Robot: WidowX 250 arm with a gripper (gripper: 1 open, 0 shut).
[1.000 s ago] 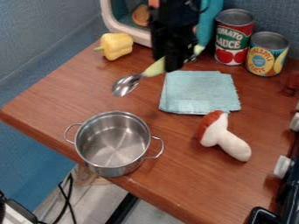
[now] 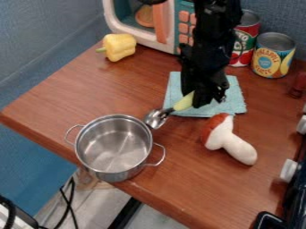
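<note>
My black gripper (image 2: 194, 93) hangs over the light blue folded cloth (image 2: 224, 104), shut on the pale yellow handle of a spoon (image 2: 159, 116). The spoon's metal bowl points down-left, just off the cloth's left edge, near the rim of a steel two-handled pot (image 2: 113, 161). The fingertips are dark and hard to make out.
A red-and-white plush mushroom (image 2: 237, 147) lies right of the pot. Behind are a yellow pepper (image 2: 118, 46), a toy microwave (image 2: 148, 31), two cans (image 2: 274, 57) and a small red object (image 2: 299, 84). Black appliance parts line the right edge. The left table is clear.
My gripper has come down and toward the viewer with the spoon, from above the back of the cloth to low over it. The spoon's bowl now sits lower and further right.
</note>
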